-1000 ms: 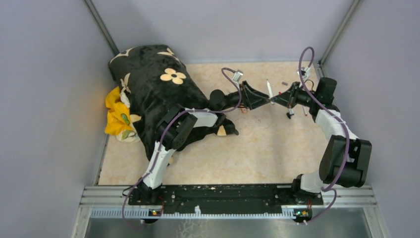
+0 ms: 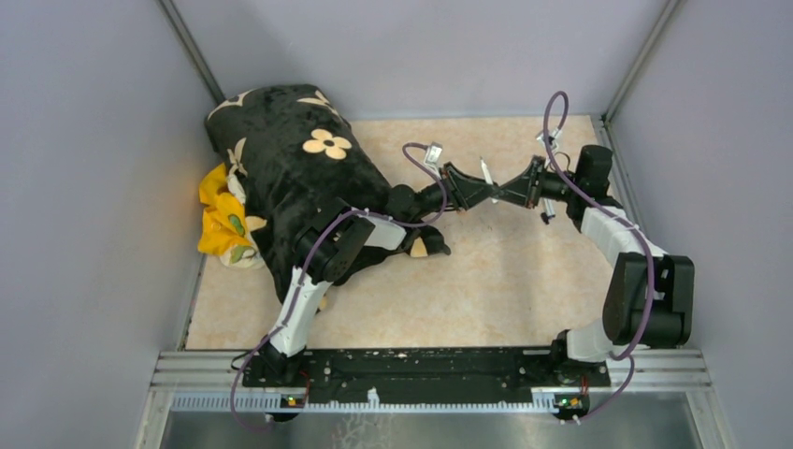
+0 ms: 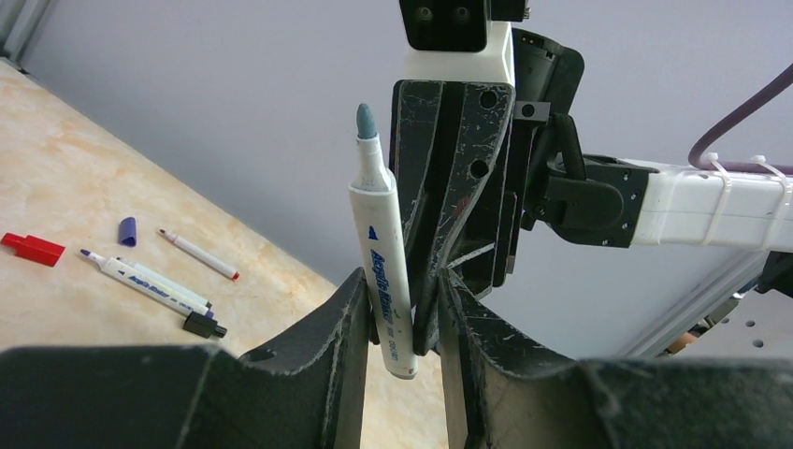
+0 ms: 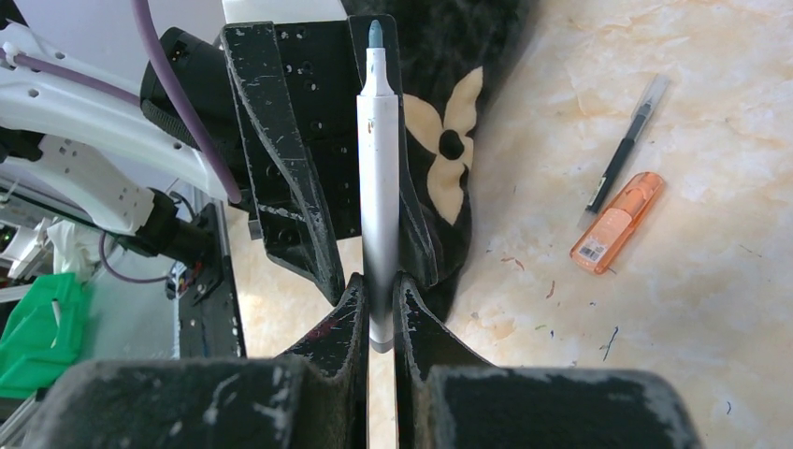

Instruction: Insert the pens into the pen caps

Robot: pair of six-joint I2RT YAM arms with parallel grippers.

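Observation:
An uncapped white marker (image 3: 379,253) with a grey-blue tip stands upright between the facing grippers. My right gripper is shut on it near its lower end. My left gripper has its fingertips close round the marker from the other side; whether they press on it is unclear. On the table in the left wrist view lie another marker (image 3: 150,285), a thin pen (image 3: 196,253), a red cap (image 3: 33,248), a blue cap (image 3: 128,232) and a black cap (image 3: 203,325).
A black flowered blanket (image 2: 281,178) covers the left of the table, with yellow cloth (image 2: 223,215) beside it. A black pen (image 4: 617,159) and an orange object (image 4: 617,222) lie on the table. The front middle (image 2: 477,299) is clear.
Both arms have moved a little leftward, the right one carrying the marker with it. The gap between the two grippers has narrowed.

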